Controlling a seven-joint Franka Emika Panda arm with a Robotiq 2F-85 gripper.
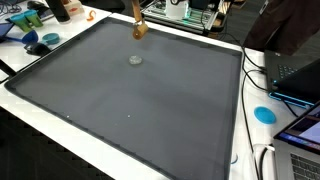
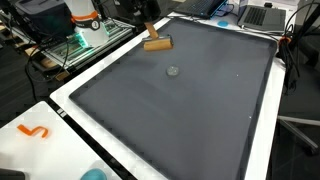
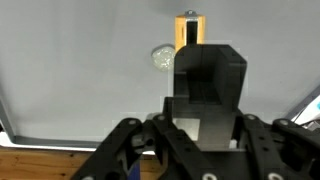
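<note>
A wooden mallet hangs head down, its cylindrical head low at the far left part of the grey board in exterior view 2. Its handle runs up to my gripper, which is shut on it; I cannot tell if the head touches the board. Exterior view 1 shows the head at the board's far edge, the gripper out of frame above. My gripper appears dark in the wrist view, the mallet's head jutting out beyond it. A small round silvery disc lies flat on the board, apart from the mallet.
The grey board is otherwise clear. Laptops and cables stand to its right, near a blue disc. Dark and blue items crowd the far left. An orange piece lies on the white border in exterior view 2.
</note>
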